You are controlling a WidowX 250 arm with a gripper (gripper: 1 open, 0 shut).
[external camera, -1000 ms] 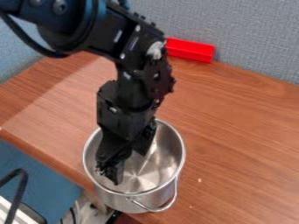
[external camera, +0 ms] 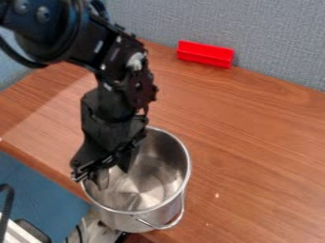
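A steel pot with a wire handle sits at the near left edge of the wooden table. My black gripper is down at the pot's left rim, its fingertips around or just over that rim; whether they grip it I cannot tell.
A red block lies at the back of the table against the grey wall. The table is otherwise clear to the right and behind the pot. Blue flooring shows past the left edge, with some cables.
My arm and gripper have moved left, from over the pot's interior to its left rim. The pot sits slightly further left than before.
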